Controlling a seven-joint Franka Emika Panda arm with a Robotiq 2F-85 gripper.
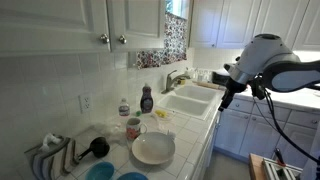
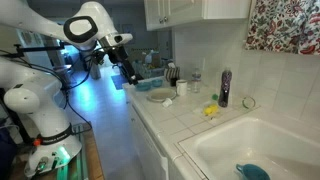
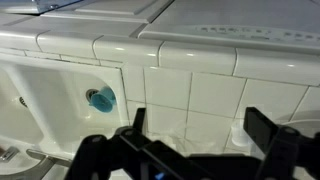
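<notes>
My gripper stands open in the wrist view, its two dark fingers [image 3: 139, 122] wide apart and nothing between them. In exterior view 2 the gripper [image 2: 131, 76] hangs in the air by the counter's front side, clear of the dishes. Inside the white sink [image 3: 55, 75] lies a blue cup [image 3: 102, 99], also partly visible in exterior view 2. A wide pale bowl [image 1: 153, 148] rests on the counter, near a mug [image 1: 133, 128] and blue bowls [image 1: 132, 176].
A dark bottle [image 2: 224, 90] and a clear bottle [image 1: 124, 111] stand towards the wall. Something yellow [image 2: 211, 107] lies near the dark bottle. Something striped, with something white on top, occupies the counter's far end in exterior view 2. Between bowl and sink, the tiles [image 2: 185, 128] are mostly bare.
</notes>
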